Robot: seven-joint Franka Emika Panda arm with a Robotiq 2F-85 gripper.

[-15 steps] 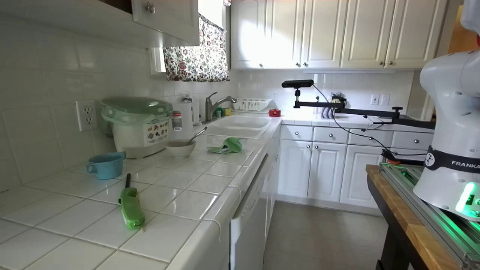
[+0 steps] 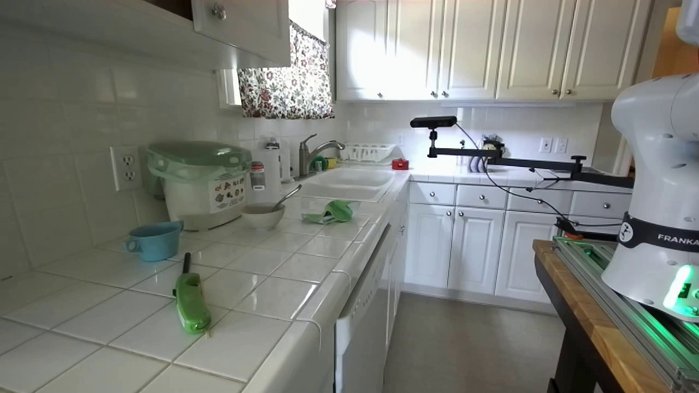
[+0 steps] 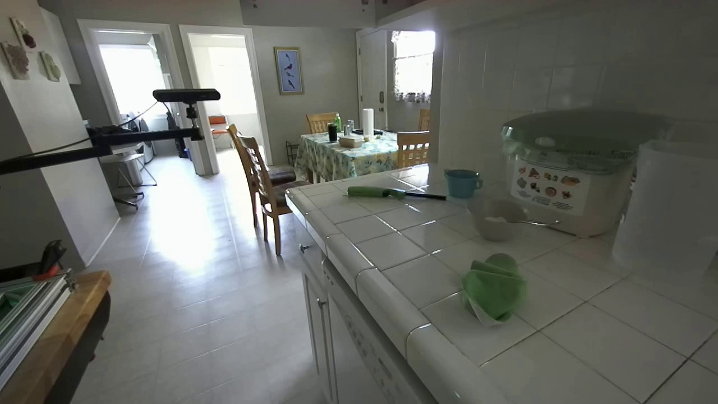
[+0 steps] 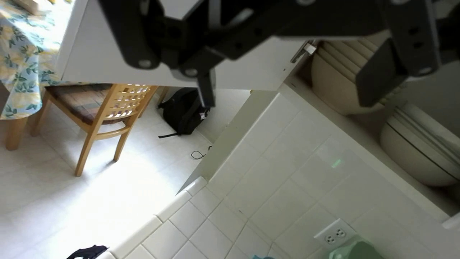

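Observation:
In the wrist view my gripper is open, its two dark fingers wide apart. Past the fingers is an open upper cabinet, with its white door (image 4: pixel 254 64) swung outward. Inside sit stacked bowls (image 4: pixel 340 84) and a second stack of pale bowls (image 4: pixel 418 146); the right finger overlaps the first stack in the picture. Whether either finger touches the door or bowls cannot be judged. On the counter are a green lighter (image 2: pixel 191 304), a blue cup (image 2: pixel 157 241), a bowl with a spoon (image 2: pixel 263 216) and a crumpled green cloth (image 2: pixel 335 212).
A lidded container (image 2: pixel 203 186) stands against the tiled wall below the cabinet (image 2: pixel 242 29). Bare tiles (image 2: pixel 262 327) lie along the counter's front edge. The camera arm (image 2: pixel 524 161) reaches over the floor. Chairs (image 3: pixel 259 178) and a covered table (image 3: pixel 350 155) stand beyond the counter.
The arm's upper link at the right edge of exterior view 1 has shifted slightly. Everything on the counter is where it was.

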